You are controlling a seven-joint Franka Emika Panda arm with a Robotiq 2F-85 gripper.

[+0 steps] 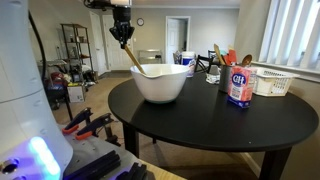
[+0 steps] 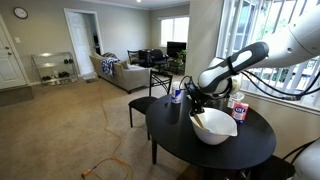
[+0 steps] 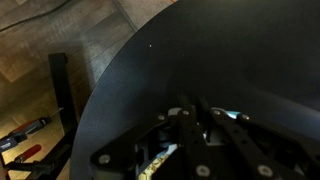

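A white bowl [image 1: 160, 86] stands on the dark round table, near its edge. Out of the bowl leans a long wooden utensil [image 1: 131, 56]; its lower end is hidden by the bowl wall. My gripper [image 1: 124, 42] is above the bowl's rim, shut on the upper end of that utensil. In the second exterior view the gripper [image 2: 194, 108] is over the bowl [image 2: 212, 137], with the wooden utensil [image 2: 199, 122] slanting inside it. Dark fingers fill the bottom of the wrist view, where the utensil cannot be made out.
A red and blue container [image 1: 240, 86] stands right of the bowl, near a holder of utensils [image 1: 226, 74] and a white basket [image 1: 272, 82]. A blue and white tub [image 1: 188, 59] is behind. The table's front right [image 1: 230, 125] is clear.
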